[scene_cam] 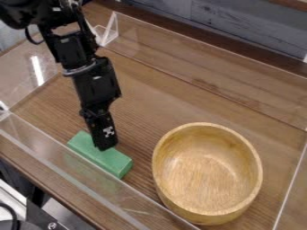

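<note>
My gripper (106, 137) hangs at the lower end of the black arm, shut, with nothing visible between its fingers. It is just above the upper part of a green block (100, 157) lying on the wooden surface at the lower left, beside a clear plastic edge. A round beige container (206, 154) stands to the right of the block.
The wooden surface (210, 72) is bare across the middle and upper right. The clear plastic edge (60, 171) runs along the lower left, and a dark wall (240, 18) stands at the back.
</note>
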